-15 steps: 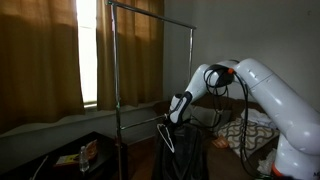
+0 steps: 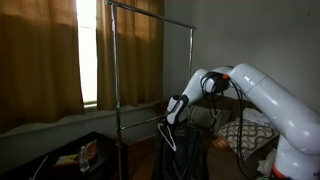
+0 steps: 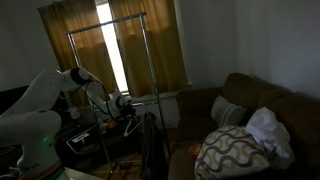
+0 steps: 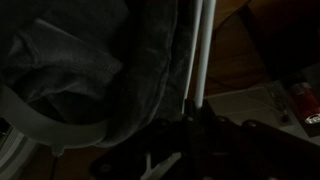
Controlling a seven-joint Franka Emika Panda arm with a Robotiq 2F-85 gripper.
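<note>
My gripper (image 2: pixel 172 121) is shut on a white hanger (image 2: pixel 166 137), beside the metal clothes rack. Dark grey cloth (image 2: pixel 182 155) hangs below and to the right of it. Seen from the wrist, the hanger's thin white bars (image 4: pixel 206 50) run down to the dark fingers (image 4: pixel 195 130), and the garment (image 4: pixel 75 70) fills the left side. The exact contact between fingers and hanger is too dark to make out. From the other side, the cloth (image 3: pixel 153 145) appears as a dark, upright shape near the rack's foot.
The rack's post (image 2: pixel 117 75) and upper bar (image 3: pixel 108 24) stand close to the arm. A dark table (image 2: pixel 70 158) with small items is at the left. A brown sofa (image 3: pixel 265 100) with a patterned pillow (image 3: pixel 230 152) stands to the side. Curtains (image 2: pixel 40 60) hang behind.
The arm's wrist has shifted slightly down and left over the last second. The hanger and cloth look almost unchanged.
</note>
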